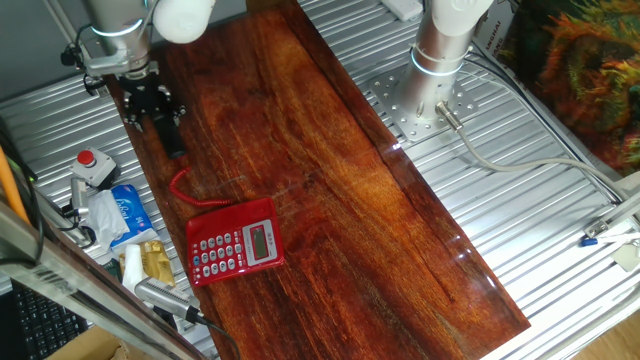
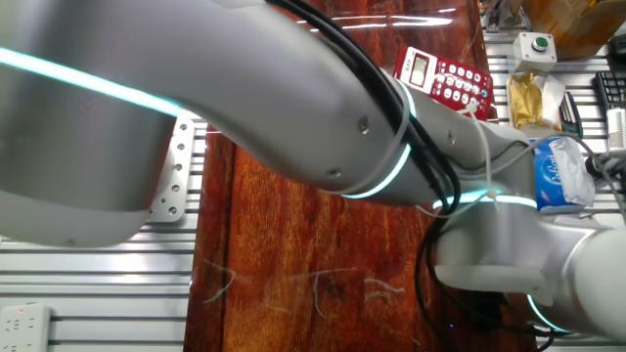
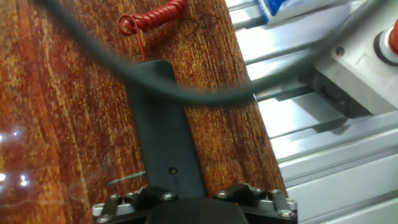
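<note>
A black telephone handset [image 3: 163, 140] lies along the wooden table near its edge, back side up in the wrist view, with a red coiled cord [image 3: 158, 17] at its far end. The cord runs to a red desk phone [image 1: 235, 241] with a keypad and a small display. My gripper [image 1: 159, 112] is at the handset's near end. In the wrist view its fingers [image 3: 237, 197] show at either side of the handset, low in the picture. Whether they touch it is unclear, since the gripper's own body hides the handset's near end.
A white box with a red button [image 1: 94, 167] and a blue-white packet [image 1: 128, 214] lie beside the table on the ribbed metal surface. My own arm's base [image 1: 425, 103] stands across the table. The middle of the tabletop [image 1: 330, 180] is clear.
</note>
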